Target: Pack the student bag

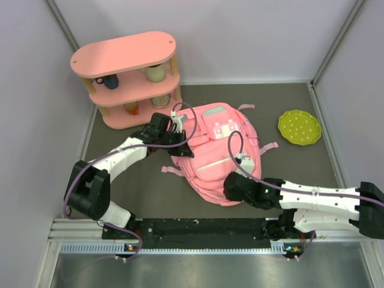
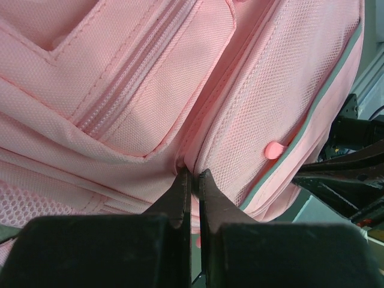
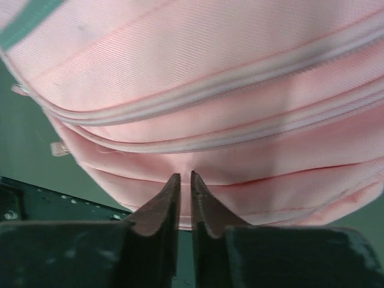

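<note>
The pink student bag (image 1: 217, 171) lies on the dark table, tilted, its zips and front pockets facing up. At the bag's left side is my left gripper (image 1: 191, 153). In the left wrist view the left gripper is shut on a folded pink edge beside the zip pocket (image 2: 135, 66). My right gripper (image 1: 228, 194) stands over the bag's lower end. In the right wrist view, a narrow gap shows between the right gripper's tips (image 3: 185, 178), with no fabric pinched there; double zips (image 3: 198, 141) run across the bag above them.
A pink shelf (image 1: 129, 51) with mugs and cups stands at the back left. The green dotted plate (image 1: 299, 127) lies at the far right. Table space is clear right of the bag and at the front left.
</note>
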